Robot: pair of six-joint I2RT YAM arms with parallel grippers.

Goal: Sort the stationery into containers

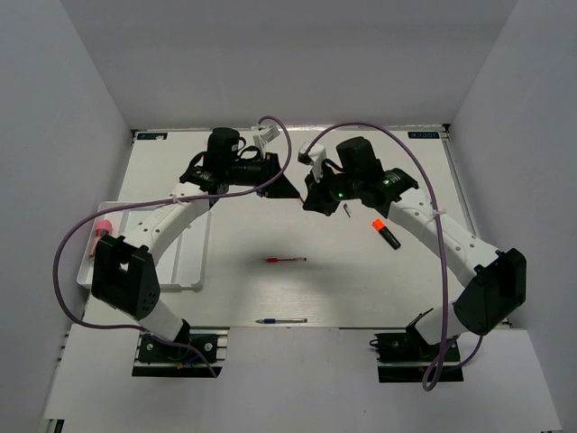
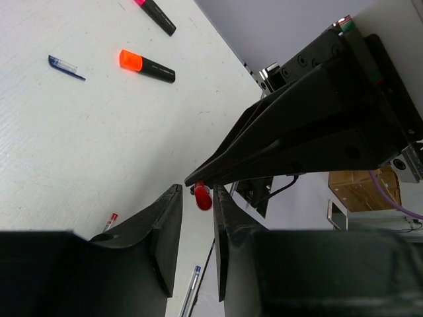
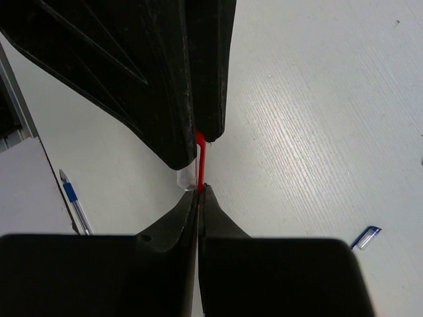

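Observation:
My two grippers meet nose to nose above the table. Between them is a small clear-and-red pen cap (image 3: 201, 158). The right gripper is shut, its fingertips at the cap's thin red clip. In the left wrist view the cap's red end (image 2: 203, 197) shows in the gap of my left gripper, which stands part open around it. Below lie a red pen (image 1: 285, 260) and a blue pen (image 1: 281, 320). An orange highlighter (image 1: 386, 234) and a blue cap (image 1: 347, 209) rest to the right.
A white compartmented tray (image 1: 187, 262) stands at the left, partly behind my left arm, with a pink item (image 1: 104, 228) inside. In the left wrist view a pink highlighter (image 2: 157, 16) lies beyond the orange one. Bare table surrounds the red pen.

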